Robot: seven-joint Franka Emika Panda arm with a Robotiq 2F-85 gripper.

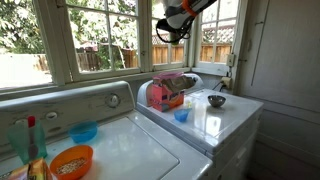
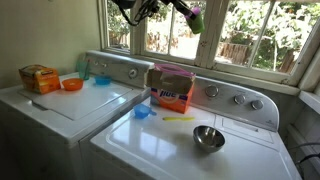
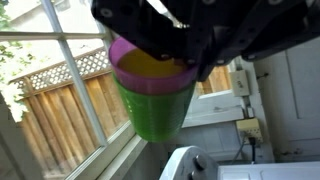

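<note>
A green cup with a purple rim (image 3: 160,112) fills the middle of the wrist view, its yellowish inside partly showing. My gripper is shut on it near the rim, its dark fingers blurred. In exterior view 2 the cup (image 2: 195,21) hangs high in front of the windows, well above the dryer (image 2: 145,138). Exterior view 1 has the gripper (image 1: 174,38) near the top, and the cup is too small there to make out clearly.
On the dryer stand an orange detergent box (image 2: 172,88), a blue cup (image 2: 142,111), a yellow strip (image 2: 179,119) and a metal bowl (image 2: 208,138). The washer holds an orange bowl (image 1: 71,162), a blue bowl (image 1: 83,131) and a snack bag (image 1: 36,168). Bare dryer top surrounds the metal bowl.
</note>
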